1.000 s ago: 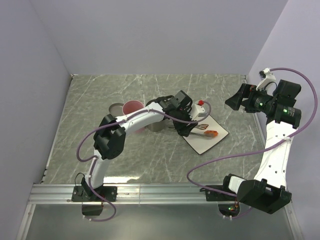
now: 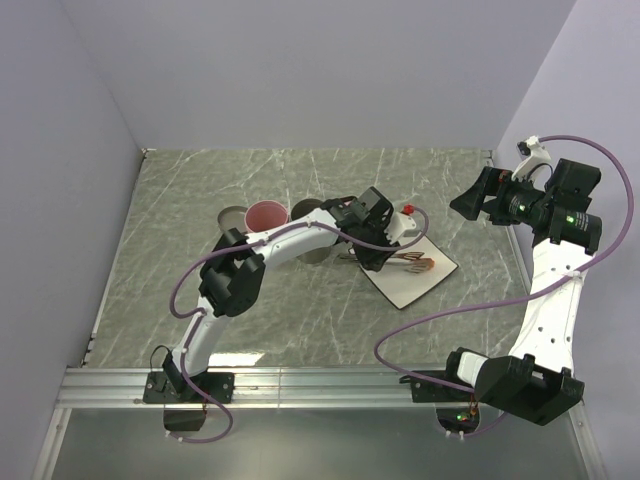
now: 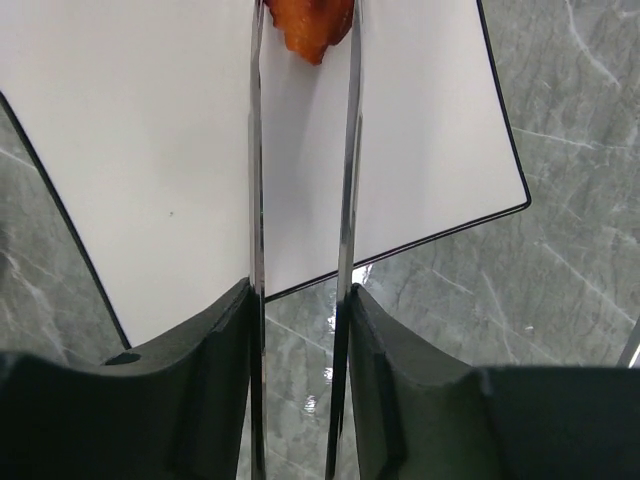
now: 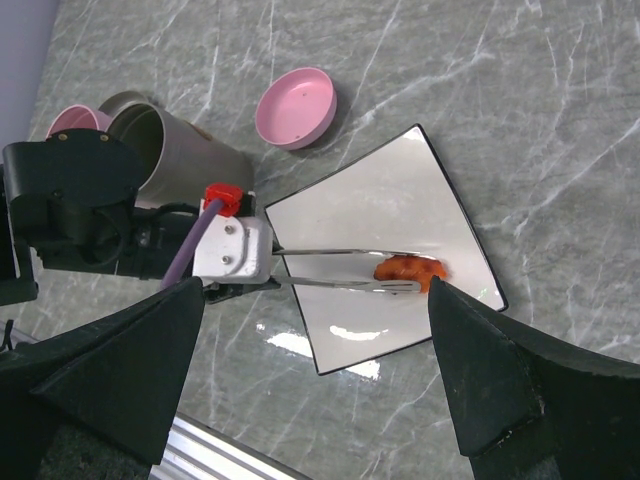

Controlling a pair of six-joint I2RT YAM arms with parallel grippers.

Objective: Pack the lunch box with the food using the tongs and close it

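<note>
An orange fried food piece (image 4: pixel 408 269) lies on the white board (image 4: pixel 350 204). My left gripper holds two long metal tongs over the board, with the food between their tips; in the left wrist view the piece (image 3: pixel 310 22) shows at the top edge, and the fingers are part open. In the top view my right gripper (image 2: pixel 476 200) hangs raised at the right, open and empty.
Grey cylindrical containers (image 4: pixel 195 165), a pink cup (image 2: pixel 266 216) and a small pink dish (image 4: pixel 296 106) stand left of and behind the board. The marble counter is clear at the right and front.
Since a second ago my left arm has shifted slightly right, bringing the tong tips around the food. The right arm is almost unchanged.
</note>
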